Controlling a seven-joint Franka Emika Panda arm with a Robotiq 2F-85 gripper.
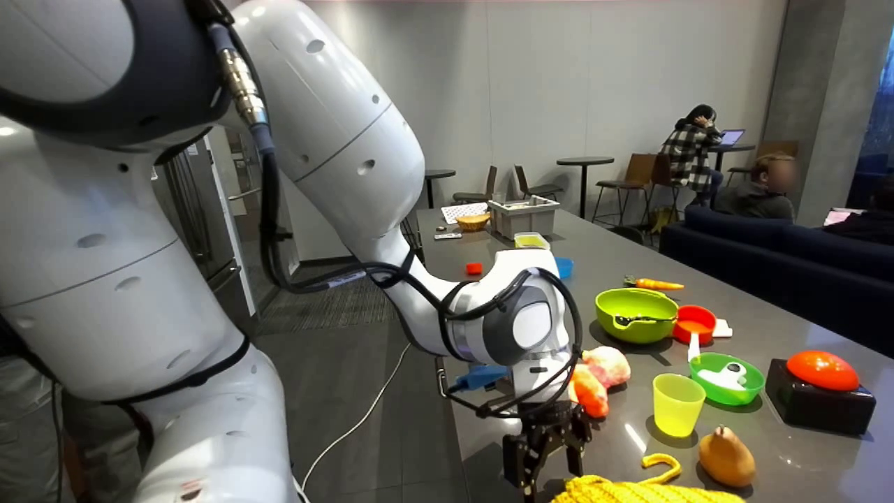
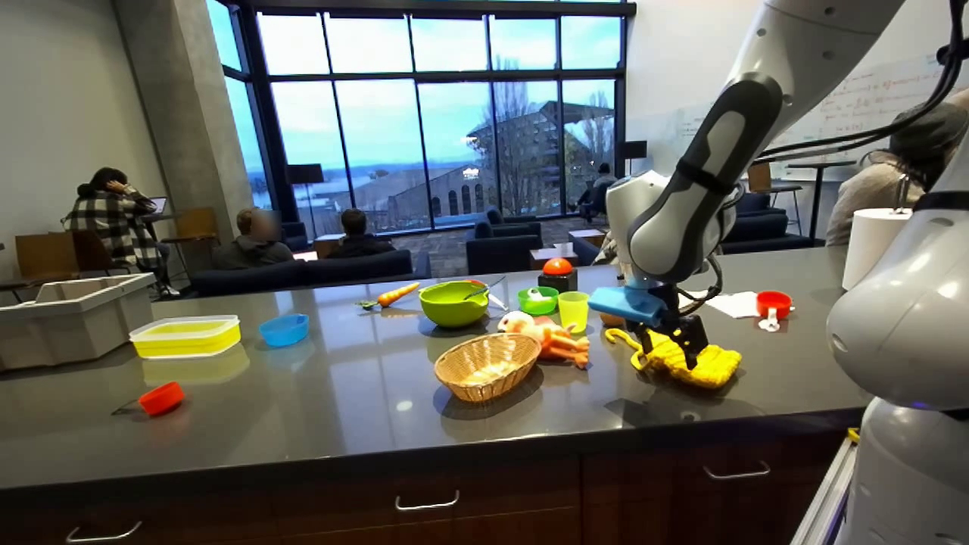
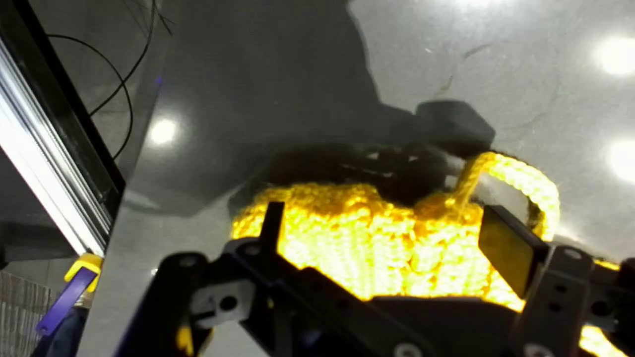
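Note:
A yellow knitted item with a loop lies on the grey counter, and in the wrist view it fills the space between and beyond my fingers. My gripper is open over it, one finger at its left side and the other finger's pad toward its right. In the second exterior view the gripper points down at the yellow knit. The first exterior view has my gripper at the near end, while the yellow knit is cut off by the frame's bottom.
Close by stand a yellow cup, a pear, a pink-orange doll and a red button on a black box. Beyond are a green bowl and a wicker basket. Bare counter lies in front.

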